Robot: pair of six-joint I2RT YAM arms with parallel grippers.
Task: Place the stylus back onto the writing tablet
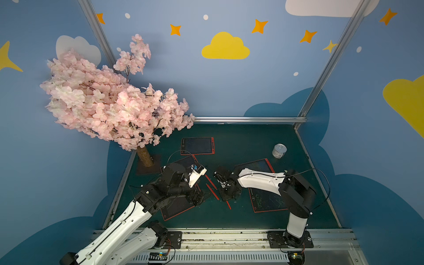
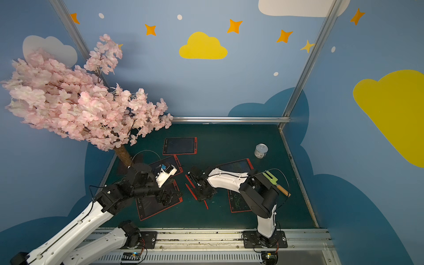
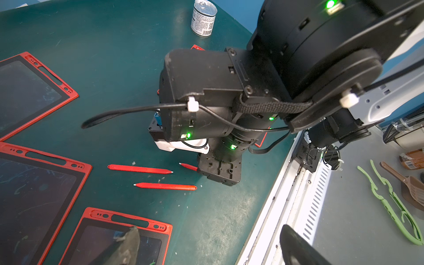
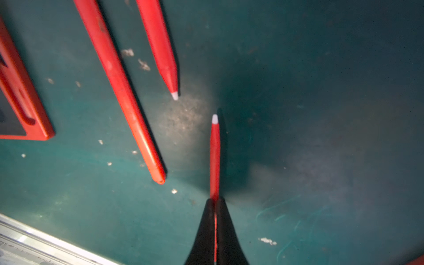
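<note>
In the right wrist view my right gripper is shut over a red stylus (image 4: 215, 154), whose white tip shows beyond the black fingers; whether it grips it cannot be told. Two other red styluses, one left (image 4: 119, 88) and one above (image 4: 156, 39), lie on the green table. My left gripper stands open over the tablets, with nothing seen between its fingers. Red-framed tablets lie at the left (image 3: 33, 194), below (image 3: 119, 243) and at the back (image 1: 197, 145); another (image 1: 265, 203) lies partly under the right arm.
A blossom tree (image 1: 143, 156) stands at the left. A can (image 1: 278, 151) sits at the back right, and a green-pronged fork (image 2: 271, 178) shows beside the right arm. The back middle of the table is fairly clear.
</note>
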